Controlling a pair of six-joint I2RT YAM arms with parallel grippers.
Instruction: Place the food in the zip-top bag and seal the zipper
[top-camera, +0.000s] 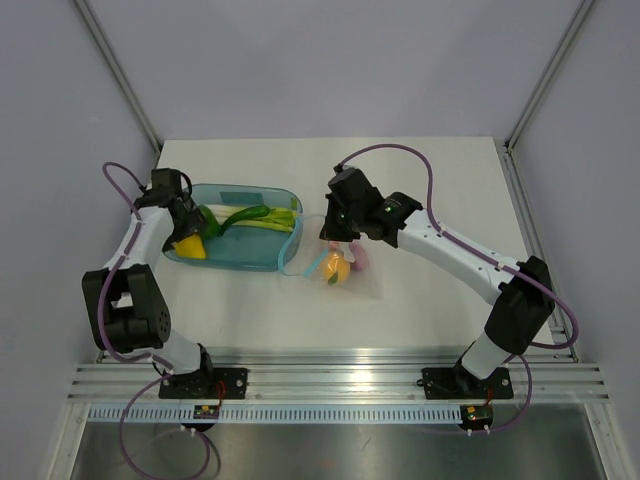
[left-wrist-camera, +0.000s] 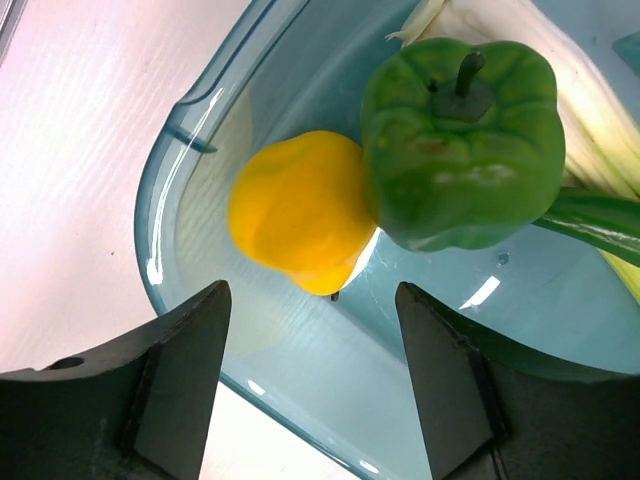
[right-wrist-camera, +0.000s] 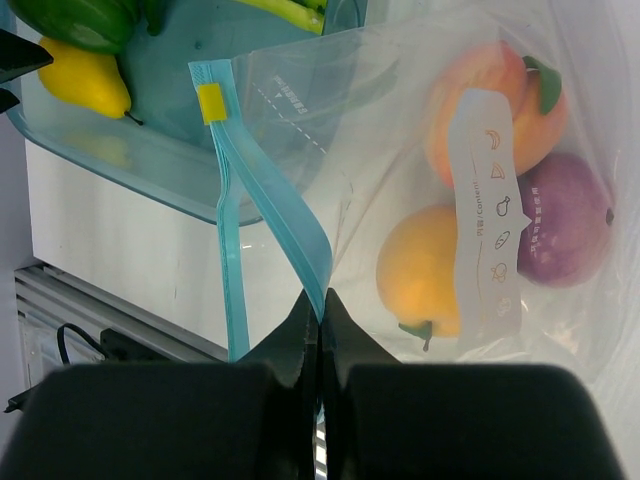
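In the left wrist view a yellow pear (left-wrist-camera: 300, 205) lies in the corner of the blue bin (left-wrist-camera: 165, 200), touching a green bell pepper (left-wrist-camera: 465, 150). My left gripper hangs open over that corner, its fingers apart and nothing between them; the pear is beyond the tips. The clear zip bag (right-wrist-camera: 350, 150) has its blue zipper strip (right-wrist-camera: 285, 215) parted, with a yellow slider (right-wrist-camera: 211, 102) at the far end. My right gripper is shut on the strip's near end. Inside the bag are a peach (right-wrist-camera: 470, 110), an orange fruit (right-wrist-camera: 420, 265) and a purple fruit (right-wrist-camera: 565, 220).
A long green pepper (top-camera: 247, 214) and pale leafy stalks (top-camera: 270, 218) also lie in the bin. The bag's mouth overlaps the bin's right side. White table (top-camera: 440, 310) is clear in front of and right of the bag.
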